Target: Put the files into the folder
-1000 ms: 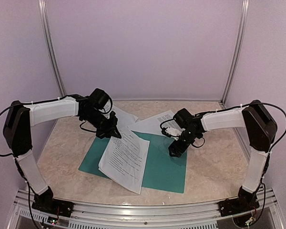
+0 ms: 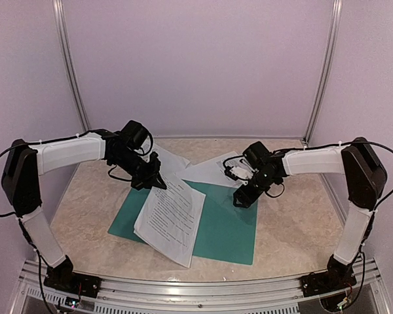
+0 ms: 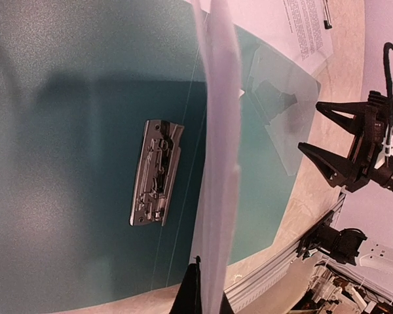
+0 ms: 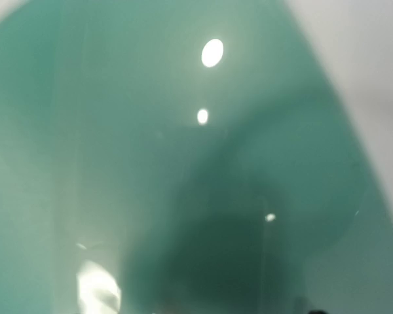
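A stack of printed sheets (image 2: 171, 219) hangs from my left gripper (image 2: 154, 176), which is shut on its upper edge; the left wrist view shows the sheets (image 3: 219, 163) edge-on. The green folder (image 2: 226, 232) lies open beneath, its metal clip (image 3: 156, 173) visible in the left wrist view. My right gripper is over the folder's right part, fingers apart, above a clear plastic sheet (image 3: 281, 98). The right wrist view shows mostly green surface (image 4: 150, 163) with glare and shadow.
More white papers (image 2: 213, 169) lie behind the folder at the back of the table. Bare tabletop (image 2: 291, 235) is free at the right and far left. Walls enclose the back and sides.
My right gripper has shifted slightly to the right and up in the top view since about a second ago. The left gripper and its sheets are nearly unchanged.
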